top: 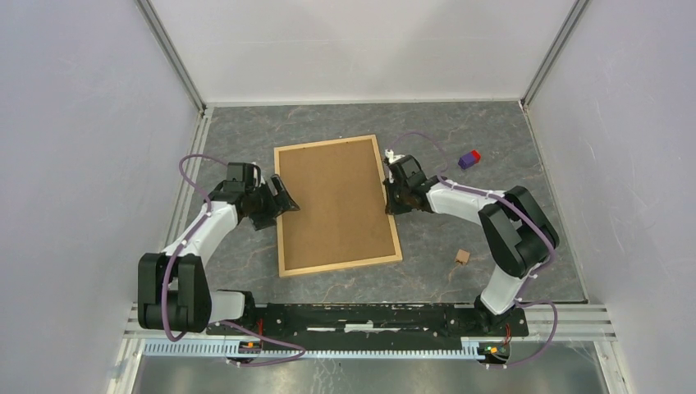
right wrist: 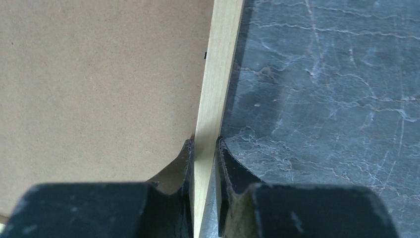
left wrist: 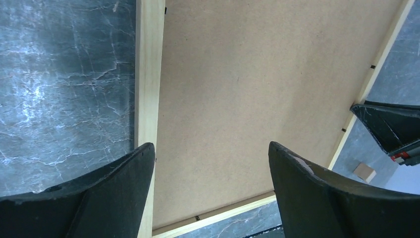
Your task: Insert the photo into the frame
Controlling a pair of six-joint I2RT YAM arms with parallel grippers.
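The wooden frame lies with its brown backing board facing up, slightly turned on the table. No photo shows in any view. My right gripper is shut on the frame's right side rail, one finger on the board side and the other outside. Over the left rail stands my left gripper, its fingers apart: the left finger is near the rail, the right one is above the board. Nothing is held between them. Small dark tabs show along the board's edge.
A purple and red block lies at the back right, and a small wooden block is at the front right. Grey table surface is clear around the frame. White walls border the table.
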